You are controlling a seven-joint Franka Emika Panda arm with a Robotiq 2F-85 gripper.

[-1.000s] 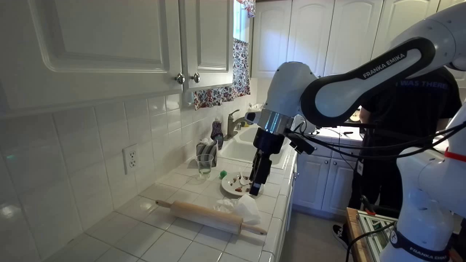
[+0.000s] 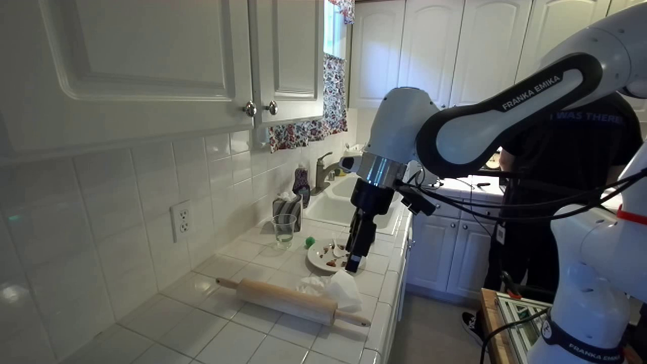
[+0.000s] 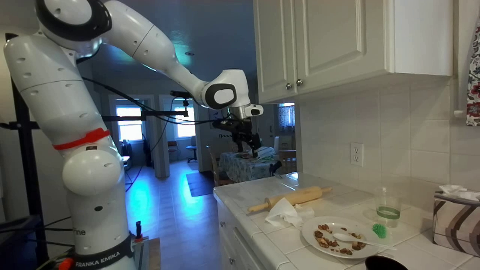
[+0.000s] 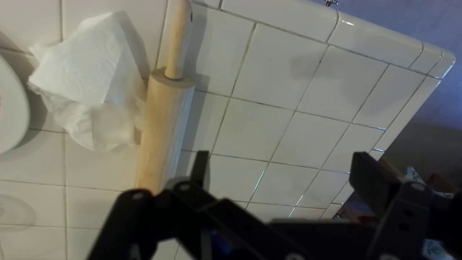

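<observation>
My gripper is open, its two fingers wide apart with nothing between them. In exterior view 1 it hangs in the air above the counter, in front of the plate. A wooden rolling pin (image 4: 162, 130) lies on the tiles, left of the fingers in the wrist view, its lower end hidden behind the gripper. Crumpled white paper (image 4: 86, 73) rests beside the pin. A white plate (image 3: 310, 234) holds brown nut-like pieces (image 3: 326, 240) and a white plastic spoon (image 3: 346, 237).
Near the plate are a green spiky ball (image 3: 379, 231), a clear cup (image 3: 387, 209), a black cup (image 3: 382, 263) and a tissue box (image 3: 456, 222). Bare tiles stretch beyond the pin to the counter edge (image 4: 372, 41). Cabinets (image 2: 139, 66) hang overhead; a person (image 2: 570, 157) stands behind the arm.
Almost nothing differs. The gripper sits very slightly lower and to the left in exterior view 1; the counter objects stay where they were.
</observation>
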